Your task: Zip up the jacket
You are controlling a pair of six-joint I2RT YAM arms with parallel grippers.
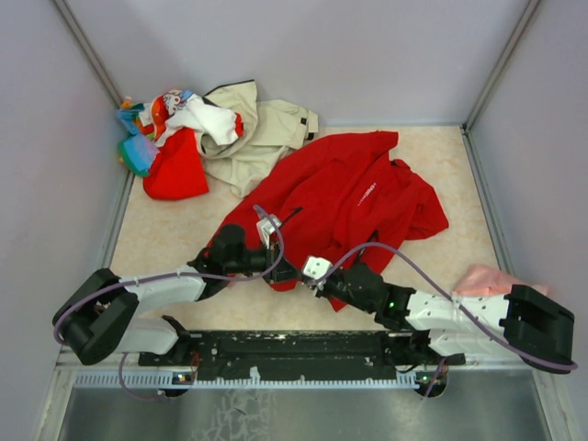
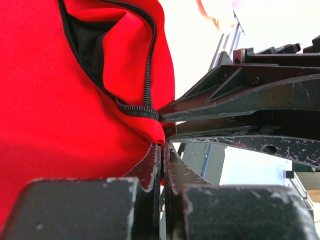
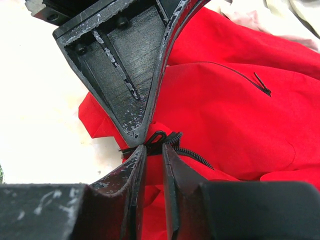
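Observation:
The red jacket [image 1: 340,175] lies spread over the middle of the table. Both grippers meet at its lower hem. In the left wrist view the black zipper [image 2: 147,75] runs down to my left gripper, which is shut on the red fabric edge at the zipper's bottom. My right gripper is at the zipper end [image 3: 190,155], its fingertips close to black zipper parts and cord; whether they grip them is unclear. The other gripper's frame hides part of this in the right wrist view.
A pile of beige, white, red and multicoloured clothing [image 1: 257,129] lies at the back left. A pink cloth [image 1: 491,279] is at the right edge. Bare table shows left and right of the jacket.

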